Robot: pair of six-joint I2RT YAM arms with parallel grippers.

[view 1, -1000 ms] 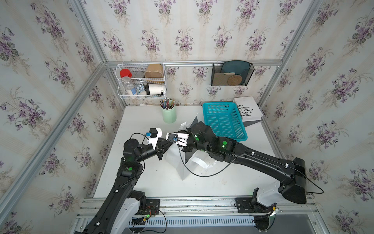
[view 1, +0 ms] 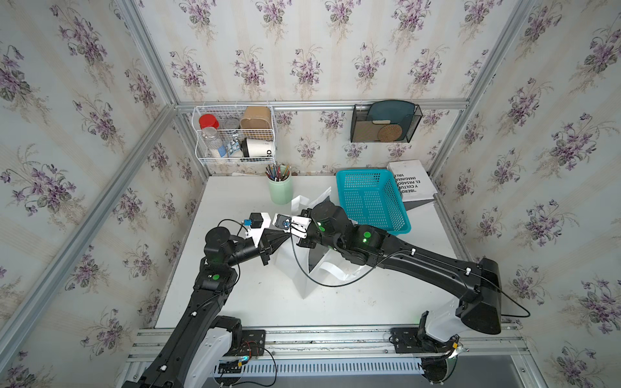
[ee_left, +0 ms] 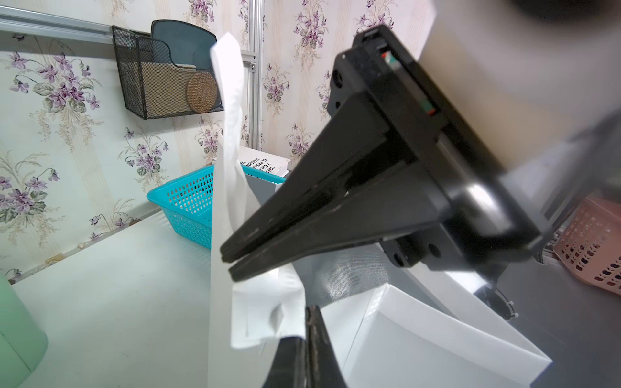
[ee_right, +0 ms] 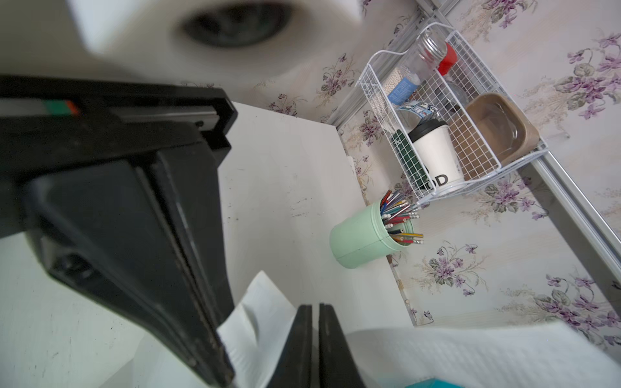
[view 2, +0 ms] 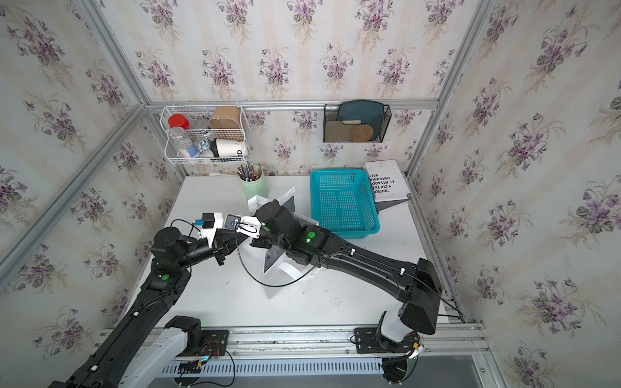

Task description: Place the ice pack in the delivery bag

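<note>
A white delivery bag (view 1: 291, 271) with a silver lining stands open at the table's middle, largely hidden behind both arms. In the left wrist view its white flap (ee_left: 262, 310) rises beside the fingers. My left gripper is shut at this flap, apparently pinching its edge. My right gripper is just above, fingertips slightly apart against the white strip, part open; whether anything is between them is unclear. I cannot make out an ice pack in any view.
A teal basket (view 1: 362, 181) and a white book (view 1: 407, 171) are at the back right. A green pencil cup (view 1: 280, 192) stands behind the bag. Wire racks hang on the back wall. The left front of the table is clear.
My right arm has shifted slightly left and up, and more of the bag's white top shows behind it. My left arm has barely moved.
</note>
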